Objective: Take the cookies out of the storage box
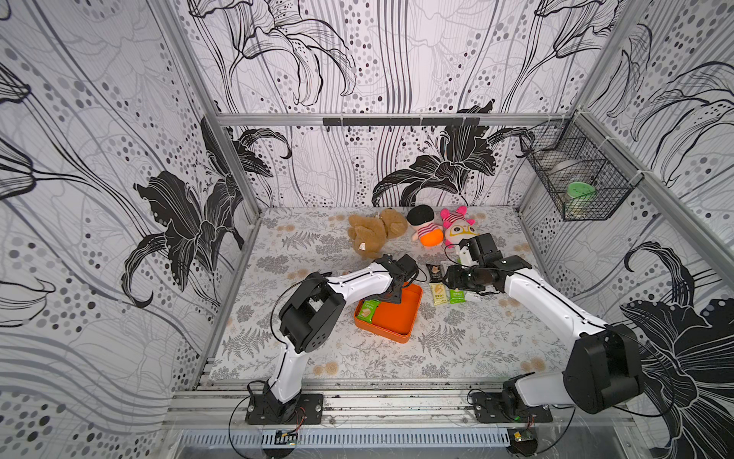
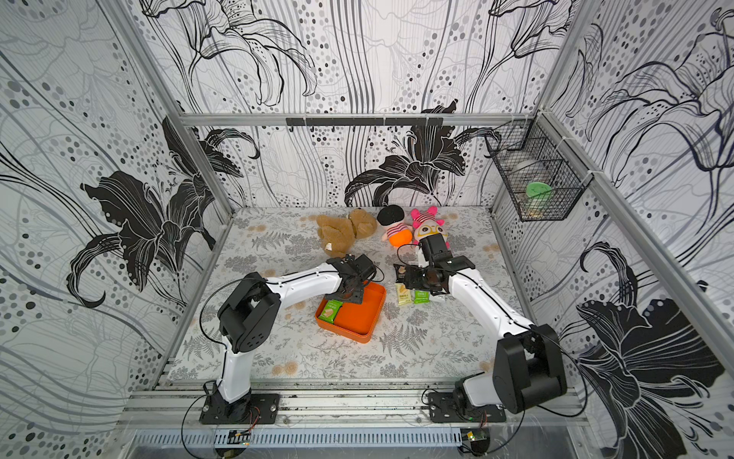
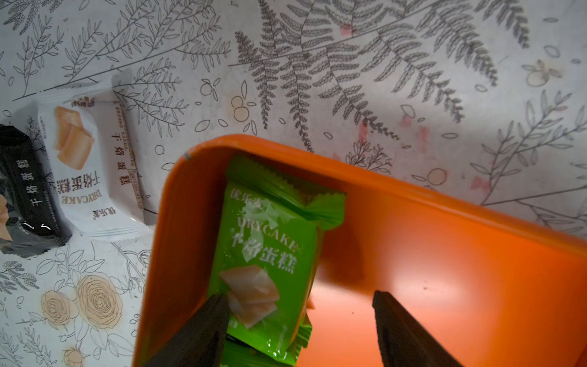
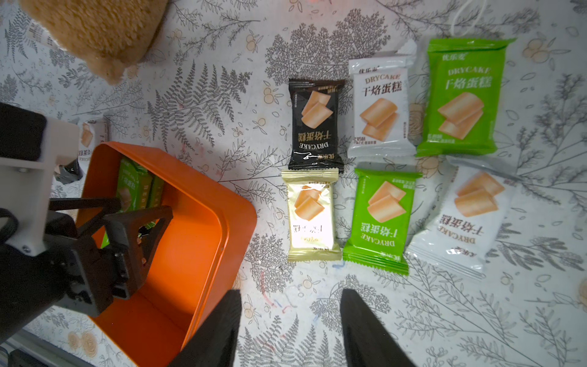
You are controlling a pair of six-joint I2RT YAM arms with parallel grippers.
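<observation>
The orange storage box (image 1: 394,333) has green cookie packets (image 3: 263,263) along one side; the rest of its floor that shows is bare. My left gripper is open over the box, one finger (image 3: 204,333) near the green packet's side and the other (image 3: 397,330) over bare floor. Nothing is gripped there. In the right wrist view, my right gripper has its fingers apart with only tablecloth between them, to the right of the box. Packets lie there on the cloth: black (image 4: 315,122), gold (image 4: 310,214), green (image 4: 385,220), and several others.
A white packet (image 3: 91,162) and a black packet (image 3: 27,183) lie outside the box at the left. Plush toys, including a brown bear (image 1: 369,234), sit at the back. A wire basket (image 1: 581,172) hangs at the right. The front of the table is clear.
</observation>
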